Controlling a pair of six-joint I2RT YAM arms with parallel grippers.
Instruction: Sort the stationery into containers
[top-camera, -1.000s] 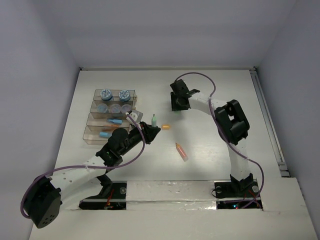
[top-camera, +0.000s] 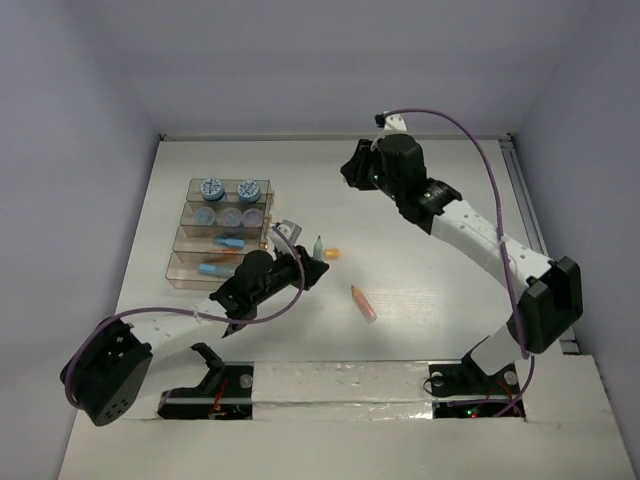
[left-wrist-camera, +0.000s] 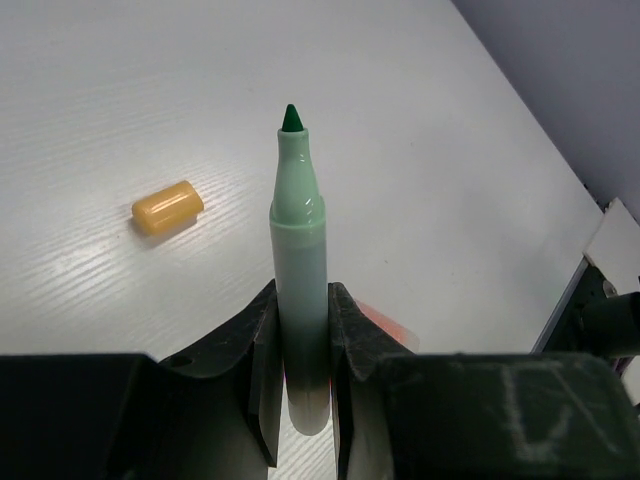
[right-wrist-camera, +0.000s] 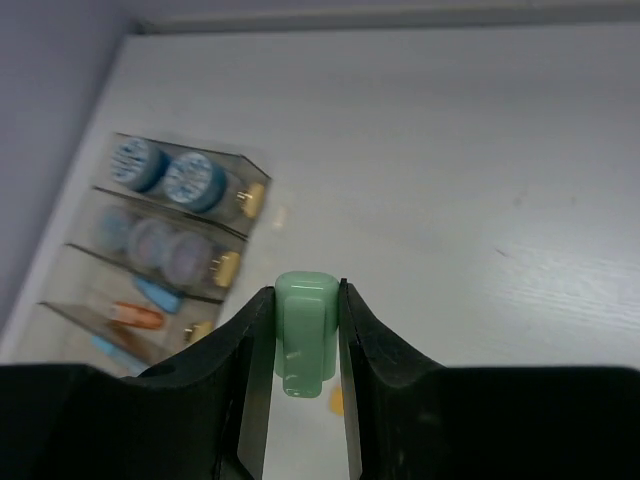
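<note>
My left gripper is shut on the green marker body, which stands upright with its dark green tip bare, just right of the organizer. In the right wrist view my right gripper is shut on a green cap, lifted well clear of the table at the upper middle. An uncapped orange marker lies on the table, and an orange cap lies close to the left gripper. The clear tiered organizer stands at the left.
Two blue-lidded jars fill the organizer's back row, with several round containers in front of them. Blue pieces and an orange piece lie in nearer compartments. Bare table spans the middle and right.
My right gripper has risen off the table. The left gripper, still with the marker, has shifted slightly right and nearer the front.
</note>
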